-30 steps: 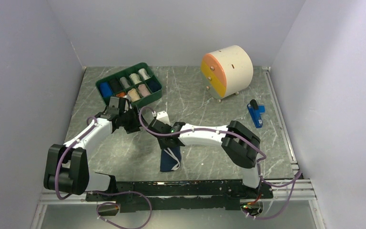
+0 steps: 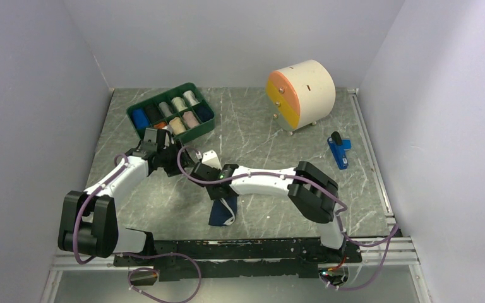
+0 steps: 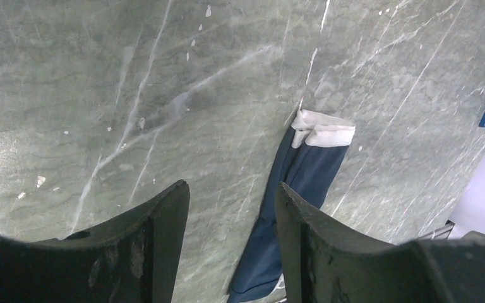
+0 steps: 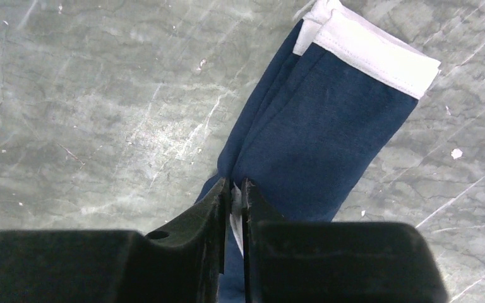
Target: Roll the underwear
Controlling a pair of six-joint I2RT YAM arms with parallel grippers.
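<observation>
The navy underwear (image 2: 220, 214) with a white waistband lies folded into a narrow strip on the front middle of the table. In the right wrist view, my right gripper is shut on the middle of the underwear (image 4: 328, 126), pinching cloth with some white trim between its fingers. That arm hides part of the strip from above. To the left my left gripper hovers apart from the cloth, its fingers parted and bare table between them. The underwear (image 3: 312, 167) reaches behind its right finger in the left wrist view, white band farthest away.
A green divided box (image 2: 203, 129) holding several rolled cloths stands at the back left, close to my left arm. A round white cabinet (image 2: 316, 95) with coloured drawers is at the back right. A blue tool (image 2: 338, 153) lies at the right edge.
My right arm shifted a little left, and the underwear's front end slid slightly left with it. The left arm looks almost still.
</observation>
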